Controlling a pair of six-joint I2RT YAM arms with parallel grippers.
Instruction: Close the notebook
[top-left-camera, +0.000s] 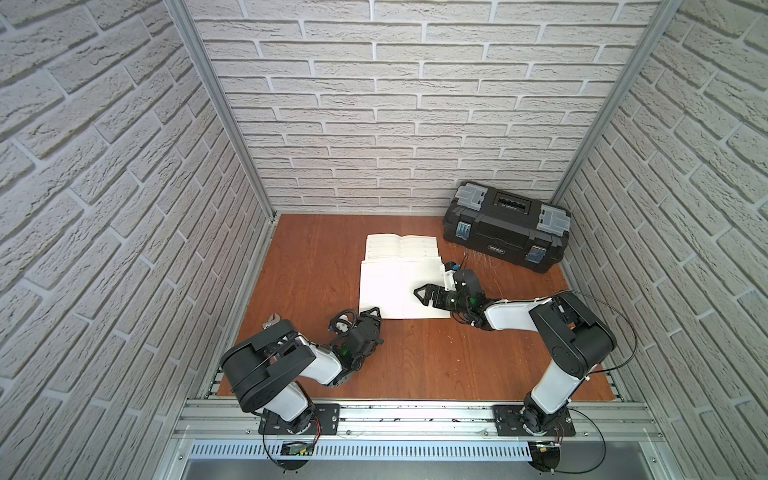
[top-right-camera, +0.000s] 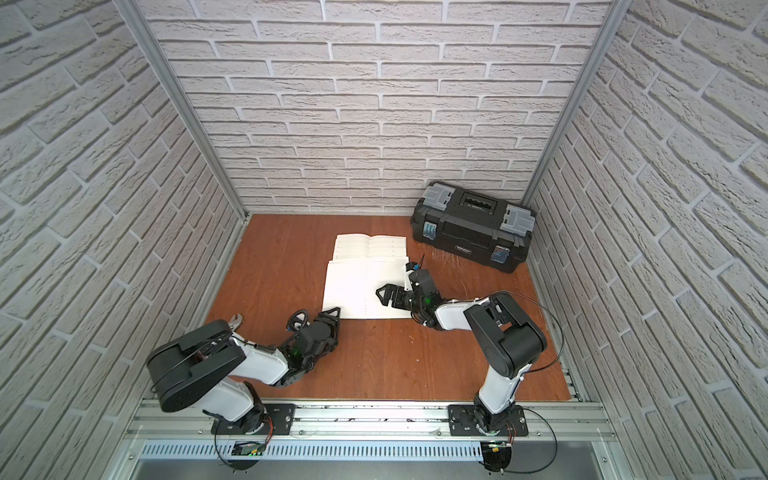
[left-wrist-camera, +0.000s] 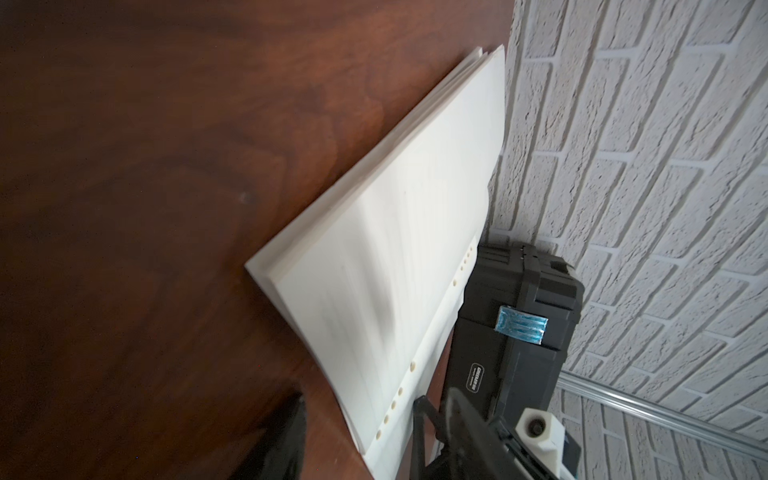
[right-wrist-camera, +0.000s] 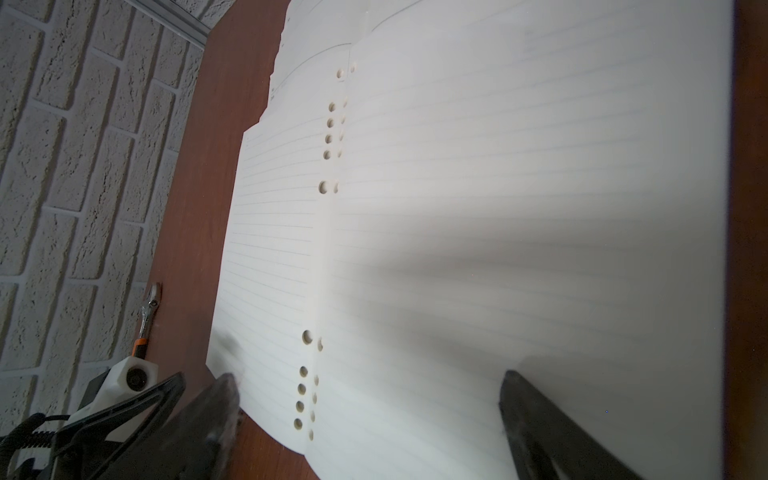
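Note:
An open notebook (top-left-camera: 400, 288) with white lined, punched pages lies flat on the wooden table (top-left-camera: 312, 248), with a second open ruled sheet or booklet (top-left-camera: 400, 245) at its back edge. My left gripper is low at the notebook's front left corner, its fingertips part open beside the layered page edge, nothing seen held. My right gripper stands open over the right-hand page, fingers wide apart, with nothing between them.
A black toolbox (top-left-camera: 506, 224) stands at the back right. A small wrench (right-wrist-camera: 149, 308) lies at the far left. The table is clear at the back left and front middle.

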